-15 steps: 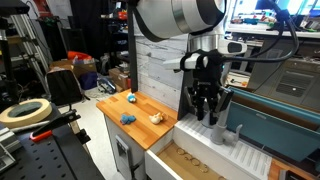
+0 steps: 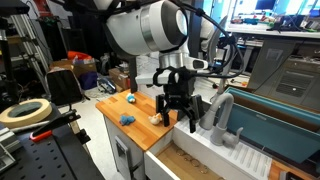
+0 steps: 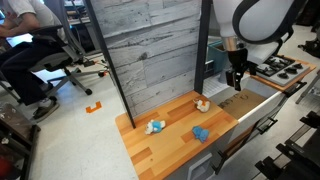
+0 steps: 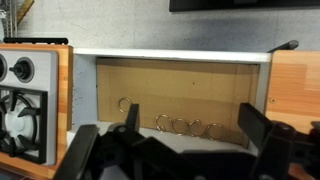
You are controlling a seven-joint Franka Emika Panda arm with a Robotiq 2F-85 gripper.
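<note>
My gripper (image 2: 178, 118) is open, its fingers wide apart with nothing between them. It hangs above the pulled-out drawer (image 4: 190, 80), near the wooden counter's edge. In the wrist view, several thin rings (image 4: 180, 126) lie on the drawer's brown bottom, towards the lower side of the picture. They appear between and below the two dark fingers. From the second exterior view, the gripper (image 3: 238, 82) also shows over the open drawer, clear of its bottom.
On the wooden counter (image 3: 165, 146) lie a blue toy (image 3: 200, 133), a white-and-orange toy (image 3: 201, 104) and a blue-and-white one (image 3: 154, 127). A grey faucet (image 2: 222, 108) rises beside the white sink rack (image 2: 243, 155). A stove (image 4: 25, 100) borders the drawer's far end.
Over the last second the gripper has moved left in exterior view 1, away from the faucet, and sits a little lower. The drawer and the toys stay where they were.
</note>
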